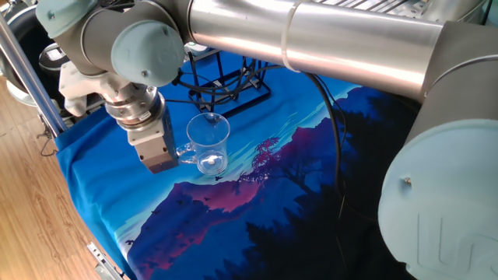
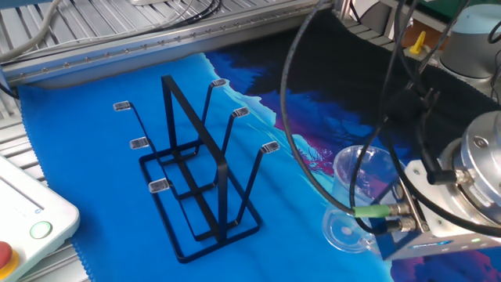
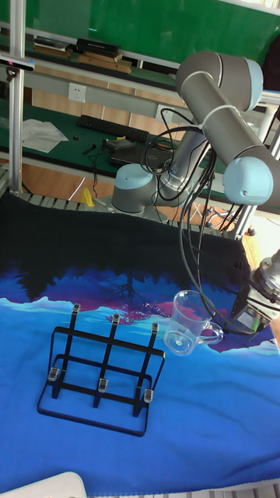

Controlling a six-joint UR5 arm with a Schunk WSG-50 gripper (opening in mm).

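Note:
A clear glass mug (image 1: 208, 142) is close to upright over the blue part of the cloth, its handle (image 1: 185, 153) turned toward my gripper (image 1: 162, 166). The gripper points down right beside that handle. Its fingertips are hidden in every view, so neither how far the gripper is open nor a grasp on the handle can be made out. From the second exterior view, the gripper body and cables partly cover the mug (image 2: 343, 176). The third exterior view has the mug (image 3: 183, 325) just left of the gripper, right of a black wire rack (image 3: 102, 390) with several upturned, clear-tipped prongs.
Open blue cloth (image 2: 86, 204) surrounds the rack (image 2: 223, 200). Loose black cables (image 2: 291, 133) hang from the arm near the mug. A white box with a red button (image 2: 23, 223) sits at the table's edge.

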